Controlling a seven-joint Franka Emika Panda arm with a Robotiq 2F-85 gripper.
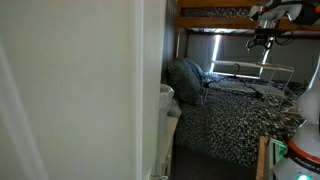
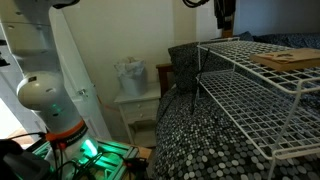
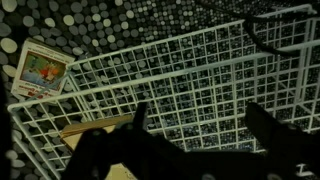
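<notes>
My gripper is open, its dark fingers [image 3: 139,117] wide apart and nothing between them. Below it in the wrist view spreads a white wire rack [image 3: 170,75]. In exterior view 1 the gripper [image 2: 224,20] hangs above the two-level rack [image 2: 232,104]. A flat brown board [image 2: 288,60] lies on the rack's top level, to the right of the gripper. Part of a tan piece [image 3: 88,130] shows at the lower left of the wrist view, partly hidden by the gripper.
A card or book with a colourful picture [image 3: 42,68] lies by the rack's edge. A dark cable [image 3: 262,42] crosses the rack. A white drawer unit [image 2: 137,108] with a bin [image 2: 133,87] stands left of it. Pebble-patterned fabric [image 2: 185,140] covers the surface below.
</notes>
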